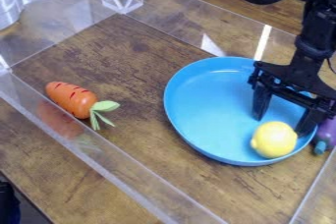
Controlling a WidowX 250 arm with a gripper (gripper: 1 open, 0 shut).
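My black gripper [289, 96] reaches down from the upper right into the blue plate [203, 108], its fingers spread open over the plate's right part. A yellow lemon-like ball [273, 140] lies in the plate just below the fingers, with nothing visibly held. An orange toy carrot [71, 98] with green leaves lies on the wooden surface at the left.
A purple object [324, 137] sits beside the plate at the right edge, partly out of view. Clear plastic walls [108, 175] border the wooden workspace [132, 51]. The area between carrot and plate is free.
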